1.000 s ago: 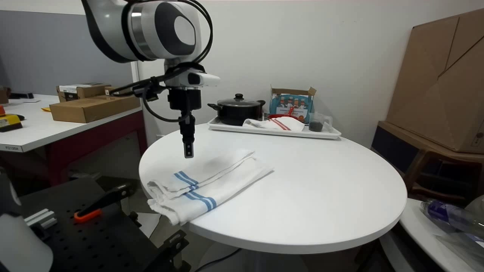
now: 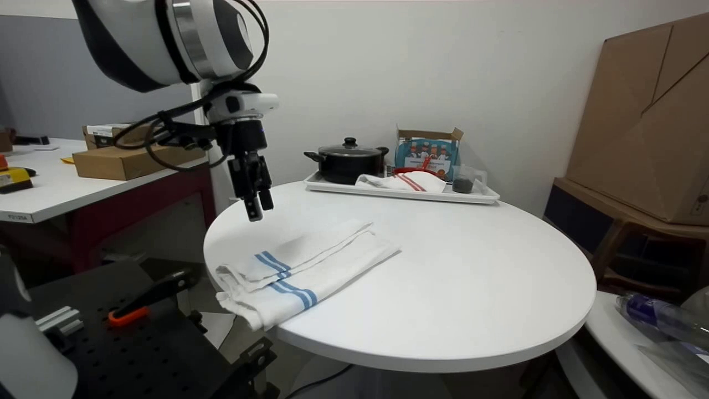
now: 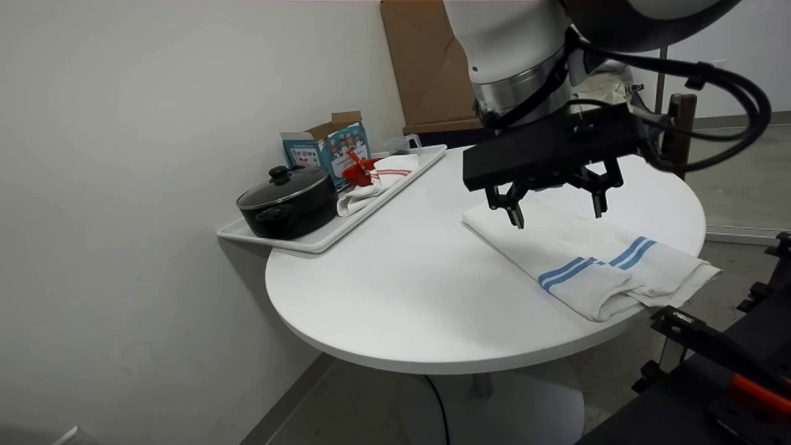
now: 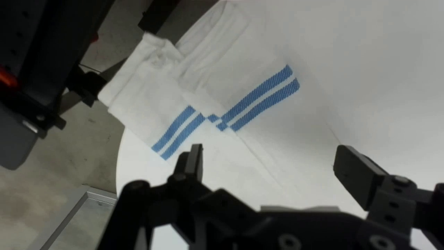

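Observation:
A white towel with blue stripes (image 2: 332, 262) lies folded on the round white table (image 2: 465, 286), its striped end hanging slightly past the rim. Above the table's left side, my gripper (image 2: 259, 211) hovers clear of the cloth. In exterior view 2 the gripper (image 3: 557, 219) has its two fingers spread wide, with the towel (image 3: 519, 237) below and behind them. From the wrist, the towel's blue stripes (image 4: 262, 98) show beyond the fingertips, and nothing is between the open fingers.
Along the wall side, a white tray (image 2: 345, 188) carries a black lidded pot (image 2: 349, 163), a red-striped cloth (image 2: 412, 180), a blue box (image 2: 425, 154) and a clear cup (image 2: 465, 180). The table's middle and right are bare. A black platform (image 2: 133, 346) stands at the near left.
The arm has shifted left and slightly up in exterior view 1, and the gripper has turned so both fingers show. The towel has not moved.

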